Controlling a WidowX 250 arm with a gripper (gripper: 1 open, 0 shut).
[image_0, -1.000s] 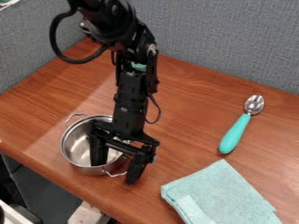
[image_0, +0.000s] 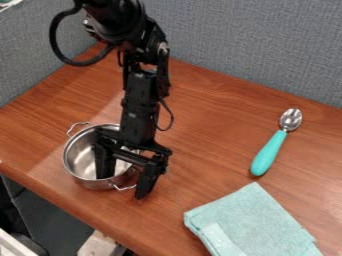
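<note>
My black gripper (image_0: 126, 172) is down at a steel pot (image_0: 80, 152) with two wire handles, near the left front edge of the wooden table. One finger is inside the pot and the other is at its right side, by the rim. Whether the fingers are closed on the pot wall is hard to tell.
A spoon with a teal handle (image_0: 270, 151) lies at the right. A pale teal folded cloth (image_0: 251, 222) lies at the front right. The middle of the table is clear. Grey padded walls stand behind.
The gripper and the pot have shifted slightly left and toward the back over the last second. The spoon and cloth are unmoved.
</note>
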